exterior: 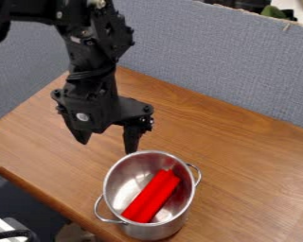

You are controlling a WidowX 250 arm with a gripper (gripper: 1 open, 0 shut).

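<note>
A steel pot (177,214) with two wire handles stands near the front of the wooden table, a red block (149,197) lying inside it. My black gripper (106,138) hangs from the arm behind and left of the pot, its two fingers wide apart with nothing between them.
The wooden table (249,170) is clear to the right and behind the arm. Grey padded walls border the back and left. At the bottom left corner, beyond the table edge, are white and dark objects.
</note>
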